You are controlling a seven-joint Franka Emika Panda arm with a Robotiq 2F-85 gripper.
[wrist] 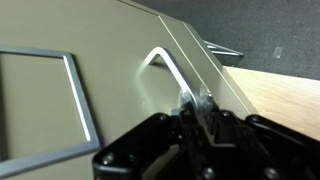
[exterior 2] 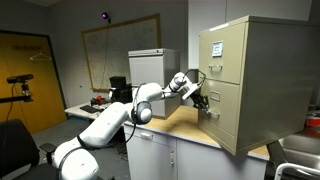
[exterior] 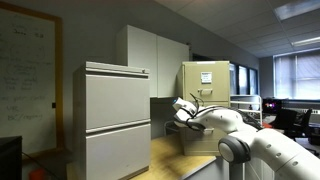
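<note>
A beige filing cabinet point(exterior 2: 237, 65) stands on the wooden counter, its drawer fronts facing my arm. In the wrist view a silver drawer handle point(wrist: 174, 68) runs down across the beige front into my gripper. The fingers are shut with the lower end of that handle between them. From the side, the gripper point(exterior 2: 198, 99) is against the cabinet's lower drawer. A rectangular metal label frame point(wrist: 86, 105) sits on the front to the left. The drawer appears closed or nearly so; I cannot tell exactly.
A light grey two-drawer cabinet point(exterior: 115, 105) occupies the left part of the counter. Bare wooden counter point(exterior: 168, 160) lies between the two cabinets. White wall cupboards point(exterior: 155, 55) hang behind. A sink point(exterior 2: 300, 158) is at the far right.
</note>
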